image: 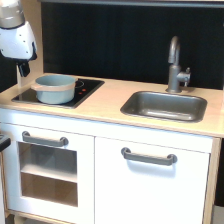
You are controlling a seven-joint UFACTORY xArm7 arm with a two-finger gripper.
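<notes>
A pale blue-grey pot sits upright on the black stovetop at the left of the toy kitchen counter. At the upper left edge, the white robot arm reaches in from outside the view. Its dark gripper points down just left of the pot, near the rim's height. Whether the fingers touch the pot, or how far apart they stand, is too small to make out.
A steel sink with a grey faucet takes up the counter's right side. Bare wooden counter lies between stove and sink. Below are a white cabinet door and an oven-like front, both with grey handles.
</notes>
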